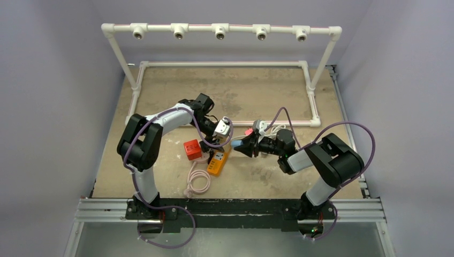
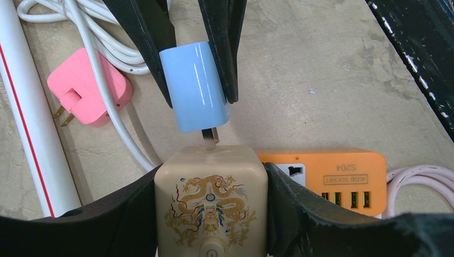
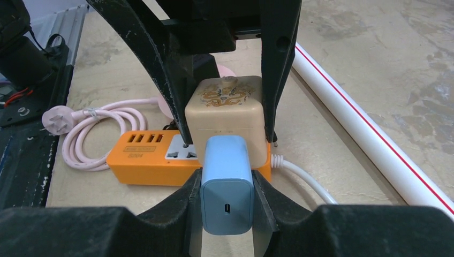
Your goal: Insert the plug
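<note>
My left gripper is shut on a beige plug with a gold dragon print; a metal prong shows at its top. My right gripper has its fingers around a light blue plug, whose end sits just beyond the beige one in the left wrist view, the two lined up very close. Whether they touch I cannot tell. An orange power strip lies on the table beneath them.
A pink plug and white cable lie beside a white pipe. A red block and coiled pink cable lie left of the strip. The table's right part is fairly clear.
</note>
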